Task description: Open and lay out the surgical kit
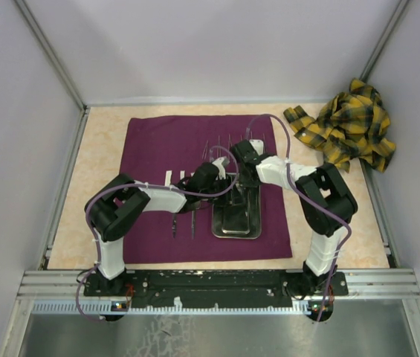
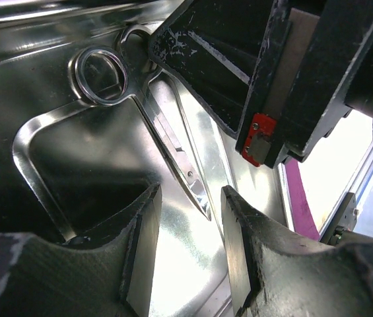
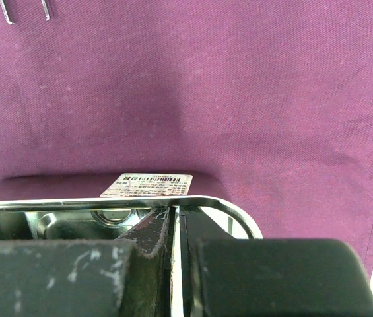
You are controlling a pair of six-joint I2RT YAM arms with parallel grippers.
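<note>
The metal tray (image 1: 236,223) sits on the purple cloth (image 1: 157,141). In the left wrist view a pair of scissors (image 2: 95,101) lies inside it, rings at the upper left, blades pointing down-right. My left gripper is part open over the blade tips, nothing clearly held. My right gripper is shut at the tray's far rim (image 3: 61,204); whether the rim is between its fingers is unclear. Its housing shows above my left fingers in the left wrist view.
Instruments (image 1: 193,223) lie in rows on the cloth, left of and behind the tray. A yellow checked fabric (image 1: 351,119) is bunched at the back right. Both arms crowd over the tray.
</note>
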